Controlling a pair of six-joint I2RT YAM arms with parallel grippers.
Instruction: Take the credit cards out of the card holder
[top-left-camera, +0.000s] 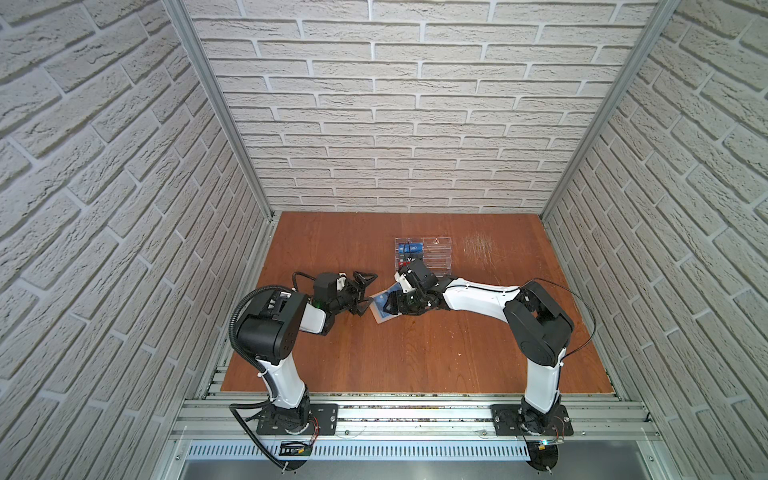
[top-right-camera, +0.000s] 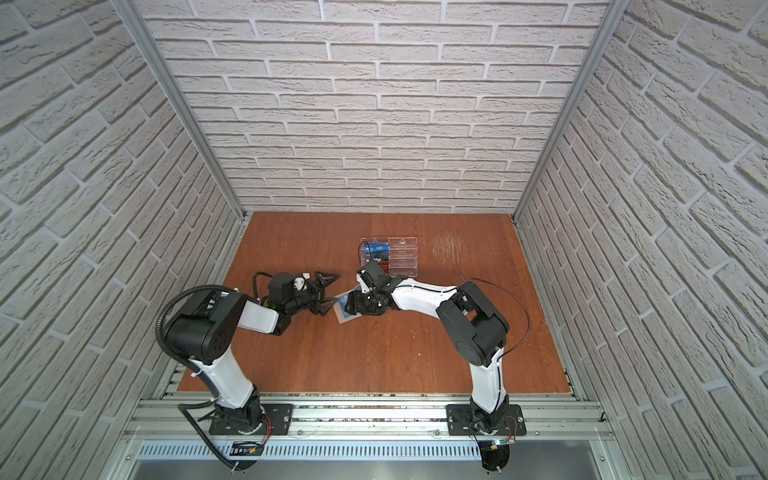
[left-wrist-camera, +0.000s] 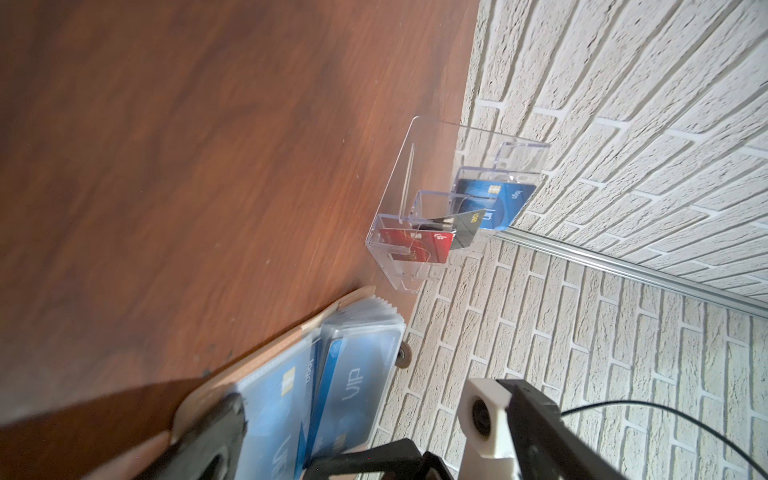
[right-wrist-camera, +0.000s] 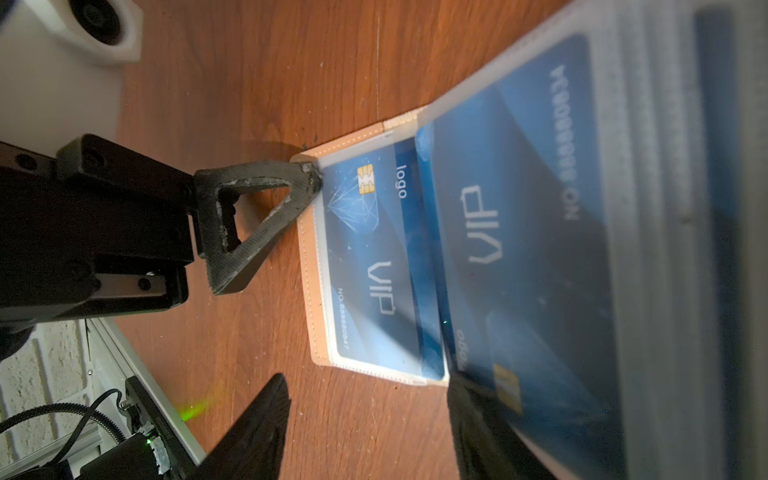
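An open card holder (right-wrist-camera: 308, 276) with a tan edge lies on the table between both arms. In the right wrist view, a blue VIP card (right-wrist-camera: 364, 256) sits flat in its left side, while a stack of clear pages with another blue VIP card (right-wrist-camera: 512, 224) stands fanned up on the right. My right gripper is over the holder, its fingers apart and one close beside the pages; whether they touch is unclear. To the holder's left, my left gripper (top-left-camera: 365, 293) stands open and empty, one finger (right-wrist-camera: 260, 212) at the holder's edge.
Behind the holder stands a clear rack (left-wrist-camera: 400, 172) bearing a blue card (left-wrist-camera: 484, 196), a dark grey card (left-wrist-camera: 465, 228) and a red card (left-wrist-camera: 416, 242). The rack's right half is empty. The front of the table is clear.
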